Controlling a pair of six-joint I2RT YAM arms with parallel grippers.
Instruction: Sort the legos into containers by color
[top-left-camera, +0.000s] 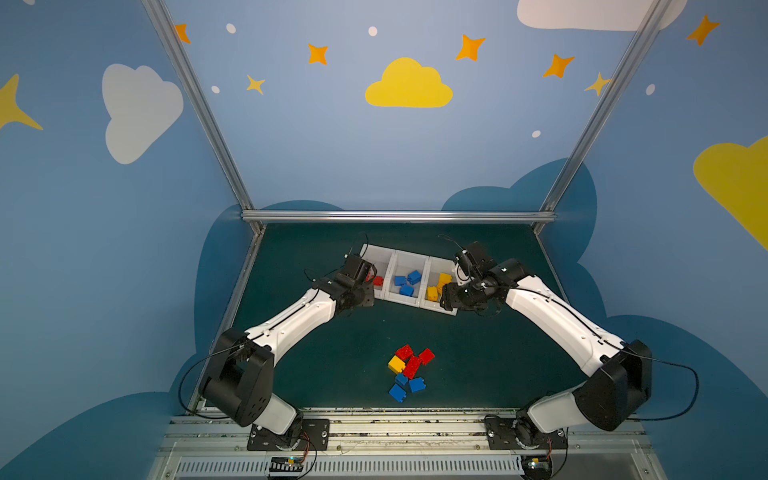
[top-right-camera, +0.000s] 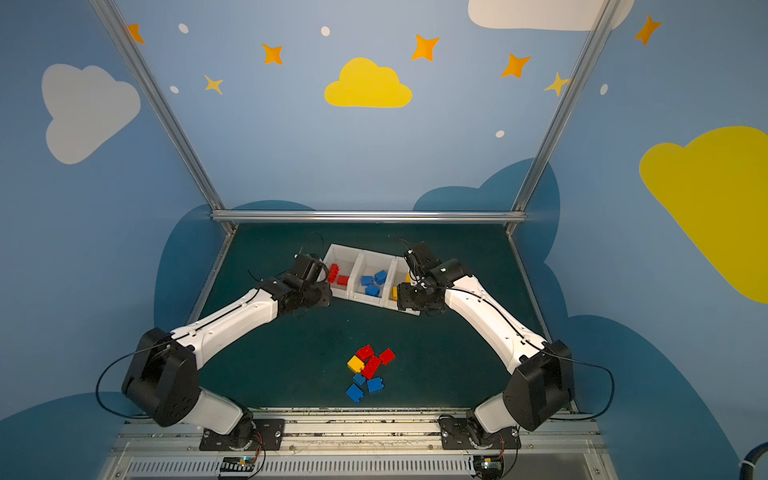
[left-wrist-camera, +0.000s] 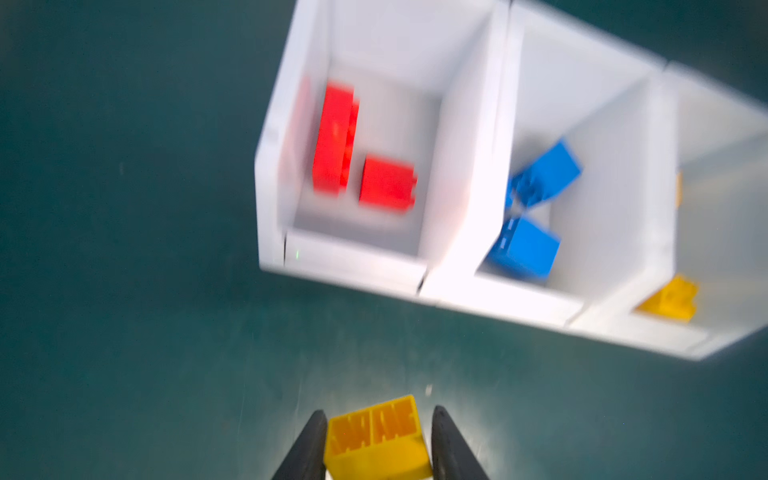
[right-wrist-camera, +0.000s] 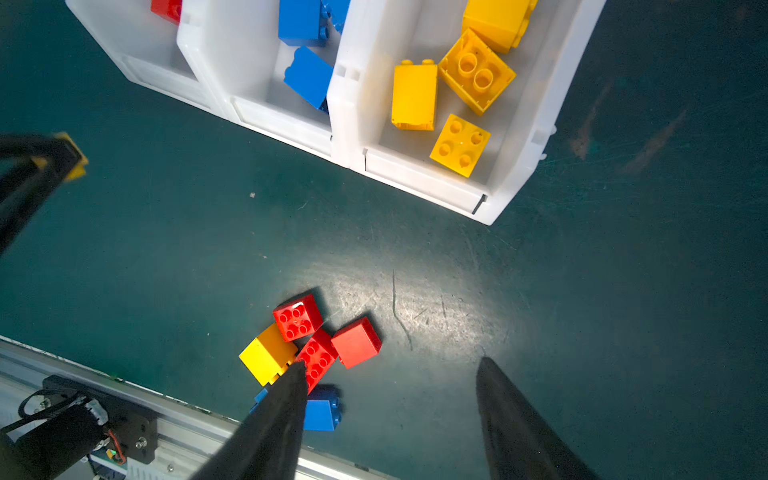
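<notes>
My left gripper is shut on a yellow brick, held above the table just in front of the red compartment. That compartment holds red bricks. Blue bricks lie in the middle compartment, and several yellow bricks in the right one. My right gripper is open and empty, up near the right compartment's front. A loose pile on the table has red bricks, a yellow brick and blue bricks.
The white three-part container stands at the back middle of the table, slightly turned. Both arms flank it, left and right. Bare green table lies between the container and the pile.
</notes>
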